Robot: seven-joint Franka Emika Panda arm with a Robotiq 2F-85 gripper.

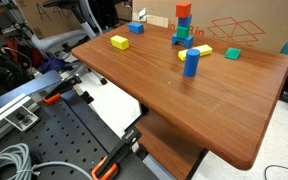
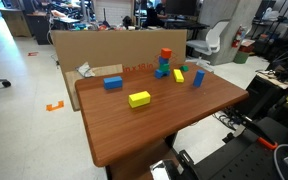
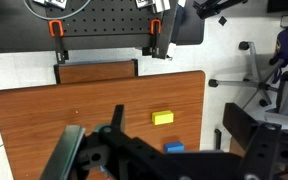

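Note:
A stack of blocks, red on top with green and blue below, stands on the wooden table. Next to it lies a long yellow block, and a flat green block is farther right. The blue cylinder is upright in front. On the table's other side are a yellow block and a blue block. My gripper is open, high above the table; in the wrist view the yellow block and blue block appear in the gap, well below. Nothing is held.
A cardboard panel runs behind the table. Orange clamps sit on the black base bench, separated from the table by a gap. The table's front right area is bare. An office chair stands beyond.

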